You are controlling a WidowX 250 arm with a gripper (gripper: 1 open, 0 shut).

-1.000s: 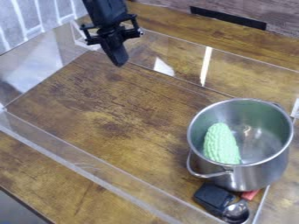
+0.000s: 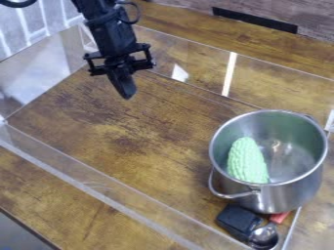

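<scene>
My black gripper (image 2: 125, 84) hangs over the upper left of the wooden surface, angled down; whether its fingers are open or shut is hard to tell, and nothing clearly shows between them. A steel pot (image 2: 292, 147) stands at the right with a pale green, textured, elongated item (image 2: 247, 162) inside it.
Clear plastic walls border the wooden work area (image 2: 131, 142). A dark block (image 2: 239, 222), a metal spoon-like piece (image 2: 264, 234) and a small red item sit below the pot at the lower right. The middle and left of the surface are clear.
My gripper has moved lower in the view and a little to the left over the last second. The pot and the items around it are unchanged.
</scene>
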